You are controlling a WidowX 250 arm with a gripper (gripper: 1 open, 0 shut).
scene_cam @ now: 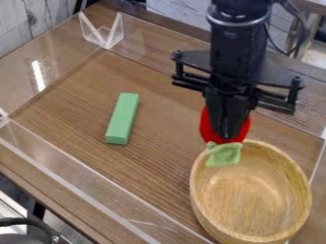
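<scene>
My dark gripper [227,126] reaches down from the top right, its fingertips over a red object [249,126] with a pale green piece [223,153] below it, at the back rim of a round wooden bowl [253,214]. The fingers are largely hidden against the red object, so their state and any contact are unclear. A green block [122,118] lies on the table to the left.
The wooden table [76,143] is mostly clear at left and centre. A clear plastic V-shaped piece [102,29] stands at the back left. The bowl fills the front right.
</scene>
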